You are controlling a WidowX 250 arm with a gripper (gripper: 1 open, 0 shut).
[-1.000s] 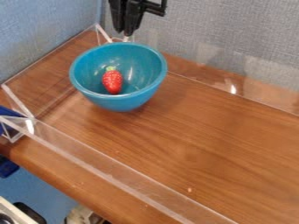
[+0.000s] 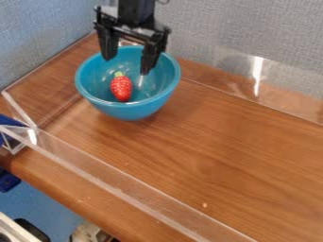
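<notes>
A blue bowl (image 2: pixel 146 102) sits on the wooden table at the upper left, holding a red strawberry (image 2: pixel 121 88) with a green top, left of its middle. My black gripper (image 2: pixel 127 60) hangs over the bowl, its two fingers open and reaching down to about the back rim, above and behind the strawberry, with nothing visible between them.
The wooden surface (image 2: pixel 240 161) is clear to the right and front. Clear plastic walls edge it at the back, left and front. A blue object lies outside at the far left, and grey textured walls stand behind.
My gripper has come down from above and behind the bowl to over it, and its closed fingers have opened. The bowl and strawberry look unmoved.
</notes>
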